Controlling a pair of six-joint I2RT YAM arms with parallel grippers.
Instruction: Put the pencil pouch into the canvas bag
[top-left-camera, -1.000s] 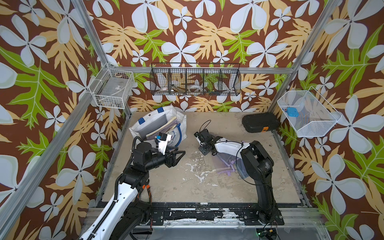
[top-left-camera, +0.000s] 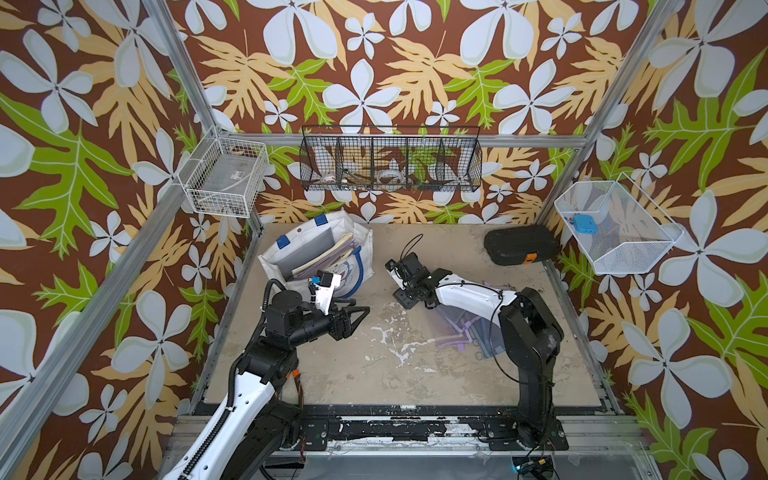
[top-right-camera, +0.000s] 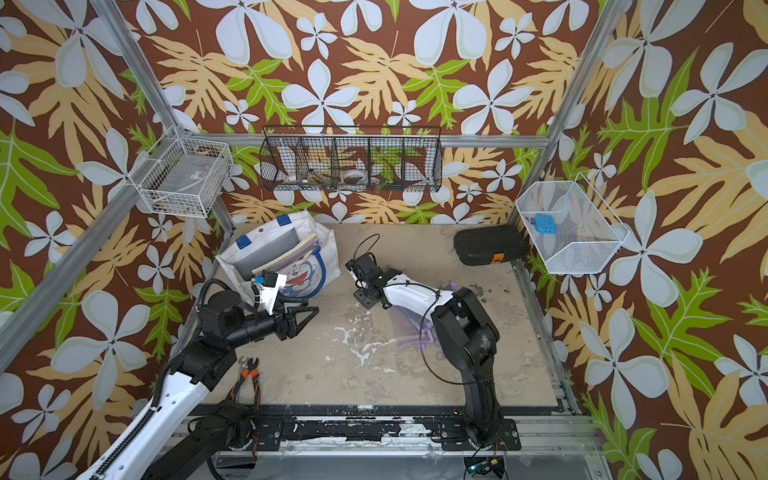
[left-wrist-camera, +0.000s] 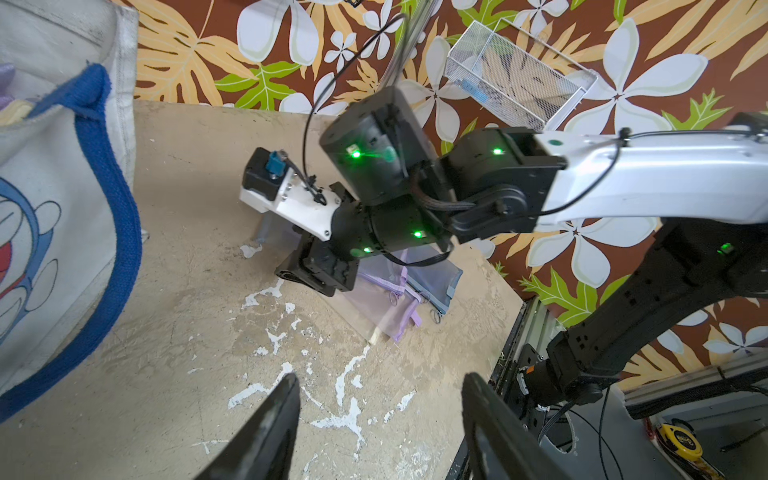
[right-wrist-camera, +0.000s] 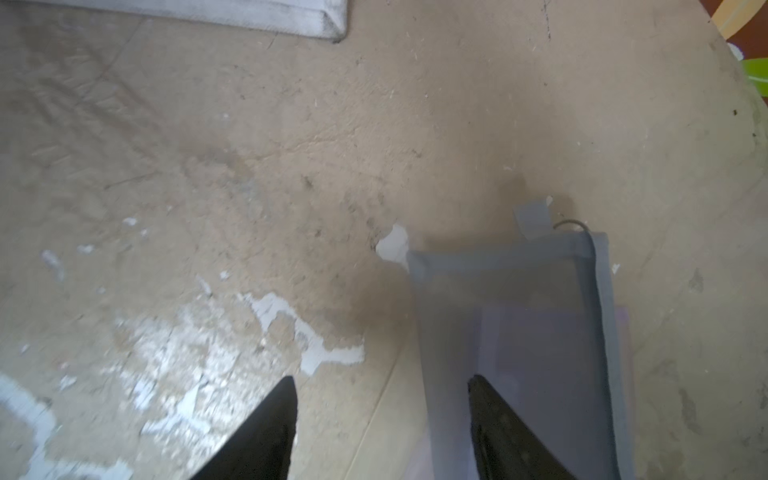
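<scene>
The white canvas bag (top-left-camera: 364, 240) with blue handles and a cartoon print stands open at the back left, some flat items inside. Mesh zip pouches, one purple (top-left-camera: 448, 340) and one grey-blue (top-left-camera: 489, 340), overlap on the table, partly hidden under my right arm. In the right wrist view, a grey mesh pouch (right-wrist-camera: 512, 280) lies over a purple layer, below and to the right. My right gripper is open above the table, one finger overlapping the pouch's left edge in view; nothing is between its fingers. My left gripper (top-left-camera: 357, 316) is open and empty, in front of the bag.
A black case (top-left-camera: 520, 245) with an orange tab lies at the back right. Wire baskets (top-left-camera: 389, 164) hang above the table's back edge, and others at both sides. Orange-handled pliers (top-right-camera: 254, 376) lie at the front left. The front middle is clear.
My right arm's elbow is slightly further to the right than a second ago. The left arm, bag and pouches appear unmoved.
</scene>
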